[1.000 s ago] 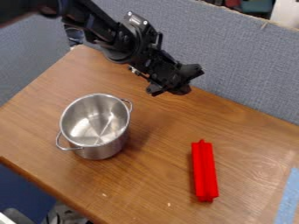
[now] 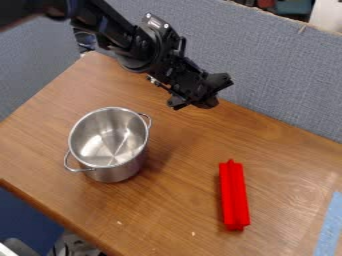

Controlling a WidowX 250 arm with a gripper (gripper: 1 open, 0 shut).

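My black gripper [image 2: 195,95] hangs over the back of the wooden table, high and behind the pot, angled down; its fingertips look shut, with nothing visible between them. A steel pot [image 2: 108,143] with two side handles sits at the left middle of the table, empty inside. A long red block [image 2: 233,195] lies at the right front, apart from both the pot and the gripper.
The wooden table [image 2: 167,210] is clear between pot and red block. A grey padded wall [image 2: 271,75] runs along the back. A light blue strip [image 2: 329,225] lies at the far right.
The arm has shifted very slightly; the pot and red block have stayed in place.
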